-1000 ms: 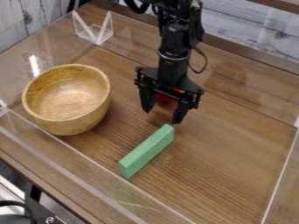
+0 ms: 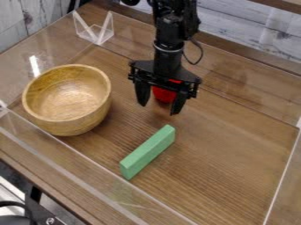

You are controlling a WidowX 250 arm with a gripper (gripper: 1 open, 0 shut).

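Observation:
The black gripper [image 2: 159,95] hangs from the top of the view over a red object [image 2: 165,92], which it partly hides, near the middle of the wooden table. Its two fingers reach down to either side. Whether it holds the red object cannot be told. A green bar [image 2: 147,151] lies diagonally nearer the front, apart from the gripper.
A tan bowl [image 2: 66,119] sits at the left. A clear plastic object [image 2: 94,26] stands at the back left. The right side of the table [image 2: 235,141] is bare.
The gripper has moved slightly up in the view since a second ago, and more of the red object shows now. The bowl and green bar are unmoved.

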